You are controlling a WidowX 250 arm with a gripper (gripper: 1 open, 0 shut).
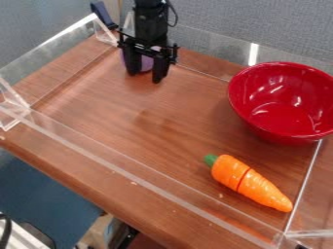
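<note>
My black gripper (146,60) hangs at the back left of the wooden table, low over a purple object (130,58) that it mostly hides. I cannot tell whether its fingers are open or shut on that object. A red bowl (279,102) sits at the right, and an orange toy carrot (250,183) with a green top lies at the front right.
A clear plastic rim (156,182) runs round the wooden work surface (130,126). The middle and left of the surface are otherwise clear. A grey wall stands behind.
</note>
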